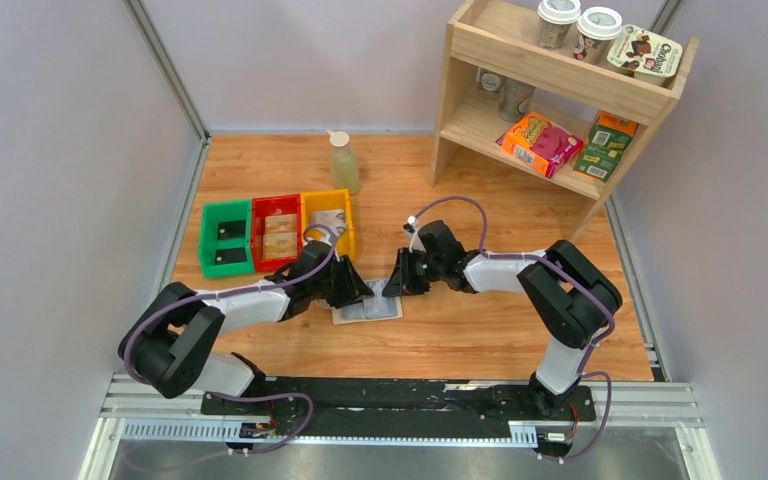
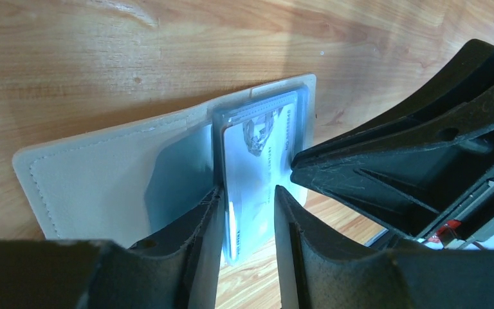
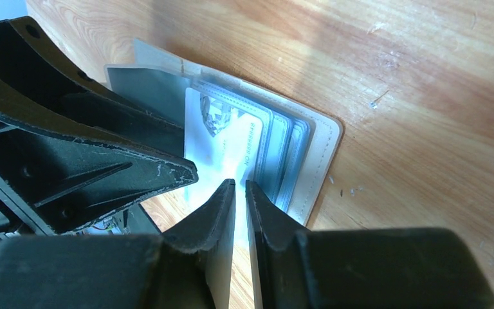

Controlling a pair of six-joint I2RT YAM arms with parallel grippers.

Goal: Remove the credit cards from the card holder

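The white card holder lies opened flat on the table, with clear bluish sleeves on its right half. In the left wrist view a whitish card shows inside the top sleeve. My left gripper is part open over that sleeve, one finger at its left edge and the other above the card; nothing is clamped between them. From the right, my right gripper is nearly closed at the sleeved side of the holder, seemingly pinching it; the exact layers between its fingertips are hidden.
Green, red and yellow bins stand behind the left arm, the red and yellow ones holding items. A pale bottle stands at the back; a wooden shelf at the back right. The front table is clear.
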